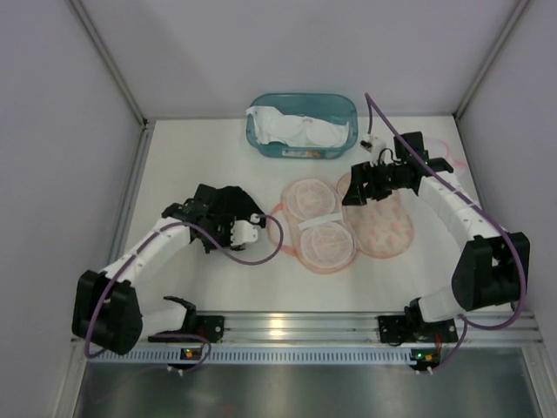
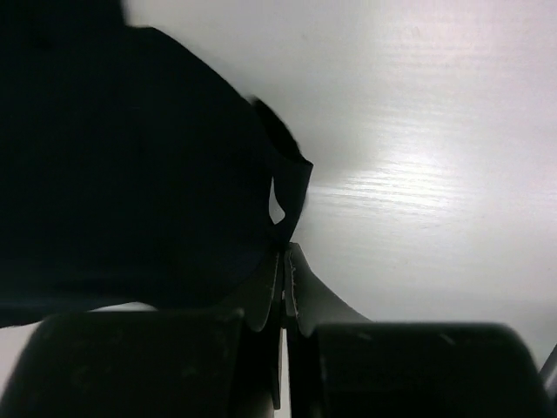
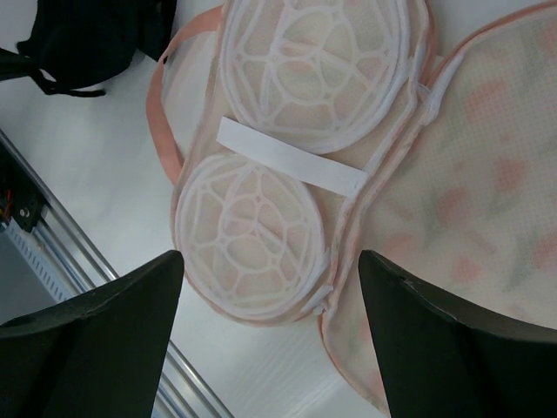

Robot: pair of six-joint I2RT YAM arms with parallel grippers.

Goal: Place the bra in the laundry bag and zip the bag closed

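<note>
The black bra (image 1: pixel 239 201) lies at the left of the table, partly covered by my left arm in the top view. In the left wrist view my left gripper is shut on a corner of the bra (image 2: pixel 174 174), the cloth drawn to a point at its fingertips. The open laundry bag (image 1: pixel 383 228), pink-edged mesh with two round white web-patterned pads, is spread flat at centre right. My right gripper stands open above the bag (image 3: pixel 452 235), nothing between its fingers. A white strip (image 3: pixel 291 163) crosses between the round pads.
A teal basket (image 1: pixel 271 149) with white cloth (image 1: pixel 296 129) inside stands at the back. Another pink-edged item (image 1: pixel 448 150) lies at the far right, partly behind the right arm. Bare table shows at the front middle and back left.
</note>
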